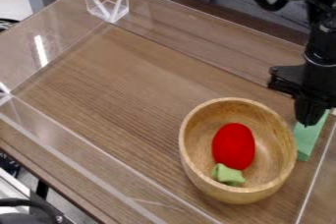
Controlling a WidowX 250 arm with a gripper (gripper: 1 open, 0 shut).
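Observation:
My black gripper (301, 101) hangs at the right of the view, over the upper end of a green elongated block (308, 141), which it partly hides. Its fingertips are small and dark; nothing clearly shows between them, and it looks shut. A round wooden bowl (199, 147) stands at the lower middle, just left of the green block, holding a red oval object (234, 146) and a small light-green piece (226, 174).
A clear plastic holder (108, 4) stands at the back left of the wooden table (92, 90). The middle and left of the table are otherwise clear. A grey wall runs along the back.

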